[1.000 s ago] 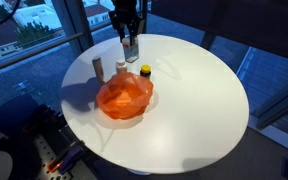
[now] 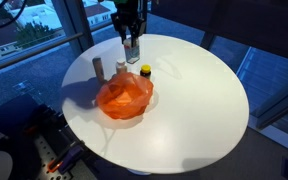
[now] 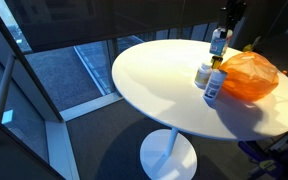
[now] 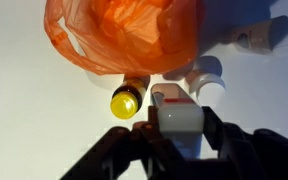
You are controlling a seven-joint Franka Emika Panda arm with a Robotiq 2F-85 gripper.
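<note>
My gripper (image 2: pixel 131 33) is at the far side of the round table, shut on a white-capped bottle (image 2: pixel 132 52) that stands upright. In the wrist view the bottle's pale cap (image 4: pixel 181 120) sits between the dark fingers, with part of a printed label beyond it. Exterior view 2 shows the held bottle (image 3: pixel 219 42) beneath the dark gripper, behind other bottles. Whether its base touches the table is hard to tell. An open orange plastic bag (image 2: pixel 124 97) rests on the table, apart from the gripper.
A yellow-capped dark bottle (image 4: pixel 126 103), a white bottle (image 4: pixel 206 82) and a greyish container (image 4: pixel 252 38) stand close to the bag and held bottle. The white tabletop (image 2: pixel 199 100) is clear across its right side in exterior view 1.
Over the last second the gripper has shifted slightly down around the bottle's top. The bottles and the bag remain in about the same places.
</note>
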